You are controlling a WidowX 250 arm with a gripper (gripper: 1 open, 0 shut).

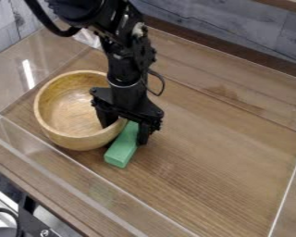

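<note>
A wooden bowl (64,111) sits on the left of the worktop. A green oblong object (121,152) lies just right of it, its upper end beneath the gripper. The black gripper (123,118) is low over the bowl's right side and that upper end. Its fingers are dark and overlap the objects, so whether they are open or shut on anything is hard to tell.
The wooden worktop (225,157) is clear to the right and at the back. A raised edge runs along the top right, and a black cable lies at the lower left corner.
</note>
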